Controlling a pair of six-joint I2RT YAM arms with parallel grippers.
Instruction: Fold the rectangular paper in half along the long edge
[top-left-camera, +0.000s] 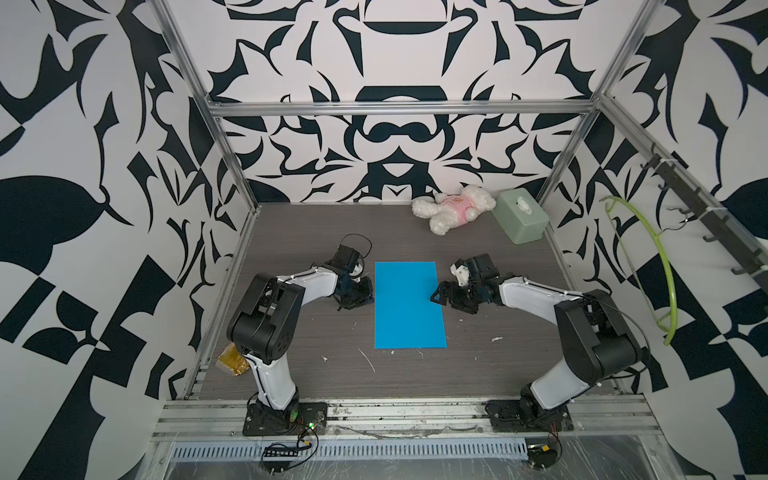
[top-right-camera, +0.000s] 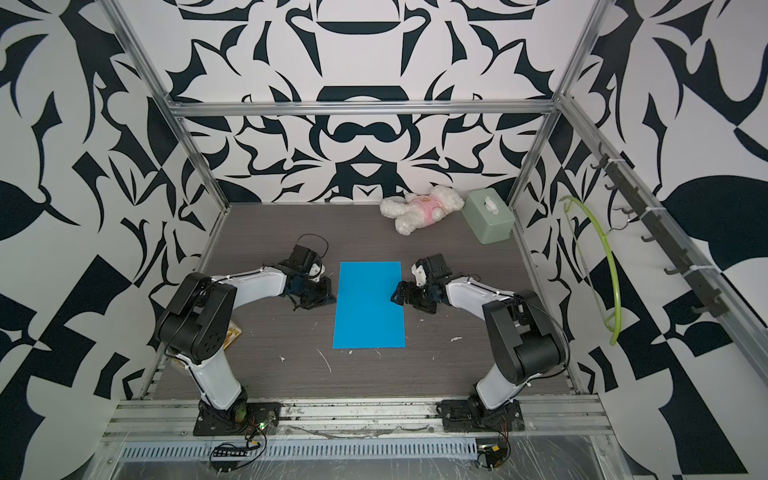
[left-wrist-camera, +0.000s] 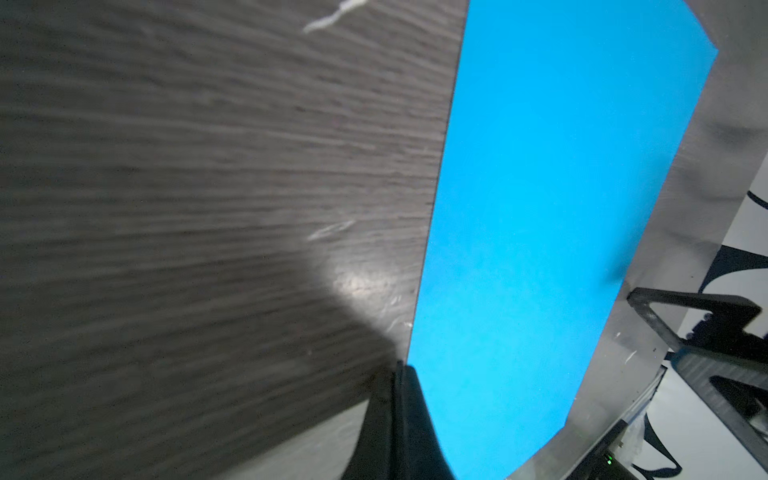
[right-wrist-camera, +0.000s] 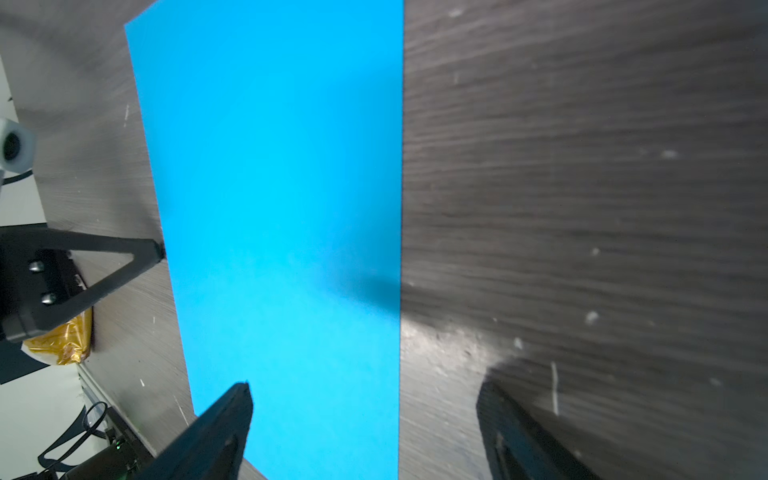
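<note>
A blue rectangular paper (top-left-camera: 408, 308) lies flat at the middle of the table, its long edges running front to back. My left gripper is shut at the paper's left long edge, with its fingertips low over that edge; nothing clearly shows between them. My right gripper stands open over the right long edge, one finger over the paper and the other over bare wood, nothing held.
A white and pink plush toy (top-left-camera: 452, 210) and a green tissue box (top-left-camera: 520, 224) sit at the back right. A yellow package (top-left-camera: 232, 360) lies at the front left. The table (top-left-camera: 328, 228) behind the left arm is clear.
</note>
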